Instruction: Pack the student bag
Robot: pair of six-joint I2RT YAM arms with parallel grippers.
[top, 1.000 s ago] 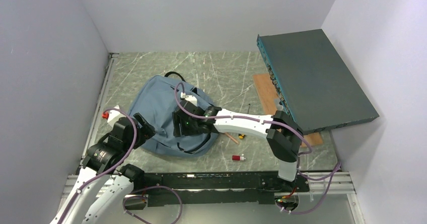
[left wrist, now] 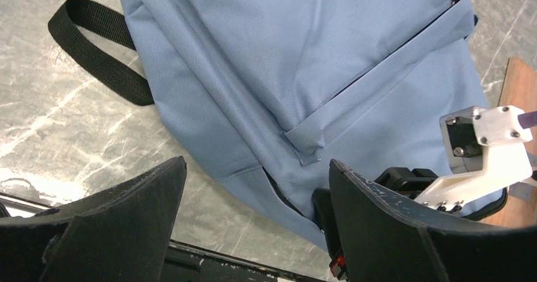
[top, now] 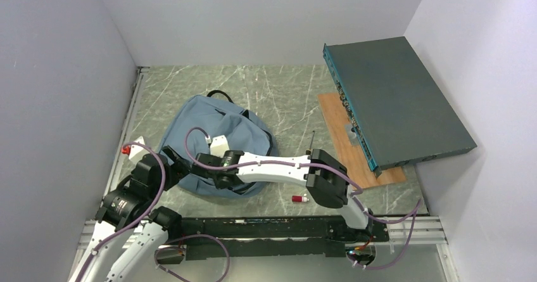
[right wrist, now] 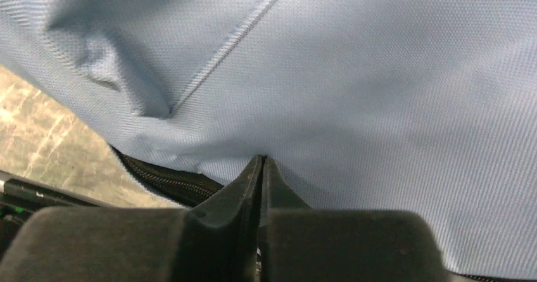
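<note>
A blue-grey fabric bag (top: pixel 196 120) lies flat on the grey marbled table, its black strap (left wrist: pixel 95 51) sticking out at the far end. Along its near edge a black zipper opening (right wrist: pixel 168 184) shows. My right gripper is shut over the bag's near part beside that zipper; no object shows between its fingertips, and they pinch no cloth. At the bag's left near edge hovers my left gripper, its fingers apart and nothing between them. A small red-capped item (top: pixel 299 199) rests on the table to the right of the bag.
On the right, a large dark panel (top: pixel 399 98) overhangs a wooden board (top: pixel 335 117). A thin tool (top: pixel 311 141) lies partly behind the right arm. Table behind the bag is clear. Both arms are close together over the bag.
My right gripper has moved left and nearer the front, over the bag toward the left gripper. There, the right gripper's fingers closed beside the black zipper but caught none of the bag's fabric. The left arm has shifted only slightly left. The bag stays in place.
</note>
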